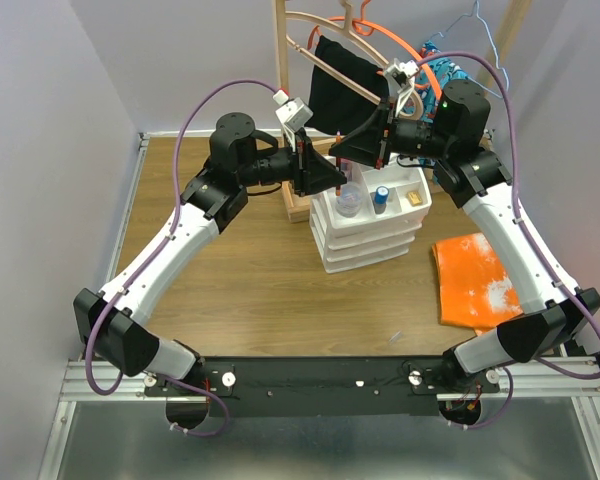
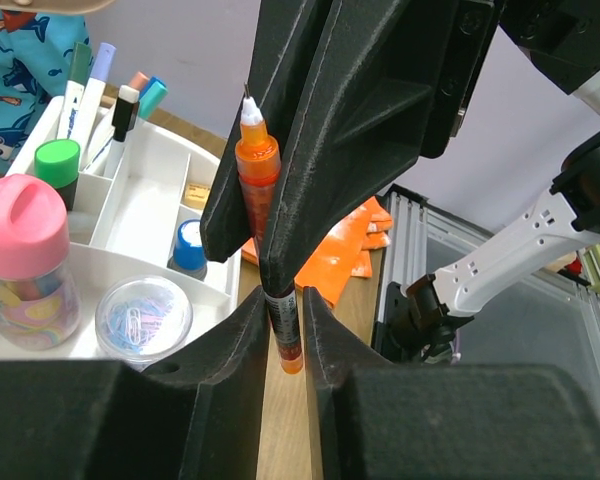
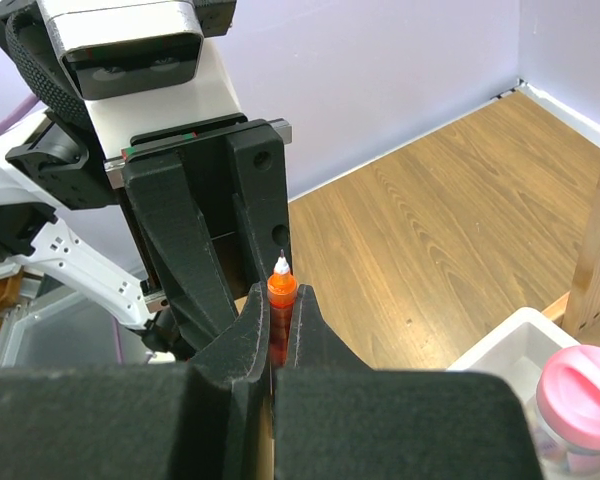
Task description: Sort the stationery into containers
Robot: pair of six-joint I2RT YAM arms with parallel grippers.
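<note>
An orange pen or marker point(image 2: 258, 165) with a white tip stands nearly upright between the two arms. Its upper body is pinched by my right gripper, which is shut on it; the tip also shows in the right wrist view between the right fingers. Lower down, the pen's end hangs in the gap of my left gripper, whose fingers are slightly apart on either side of it. The white organizer point(image 1: 365, 245) is beneath both grippers. Its compartments hold markers point(image 2: 100, 100), a clear round box of paper clips point(image 2: 143, 315) and a pink-lidded jar point(image 2: 25, 250).
A blue-capped bottle point(image 1: 381, 197) and a small yellow item point(image 1: 414, 198) also sit in the organizer. Hangers point(image 1: 355, 40) with a black cloth point(image 1: 345, 90) rise behind it. An orange bag point(image 1: 475, 280) lies to the right. Wooden floor point(image 1: 230, 300) is free at the left.
</note>
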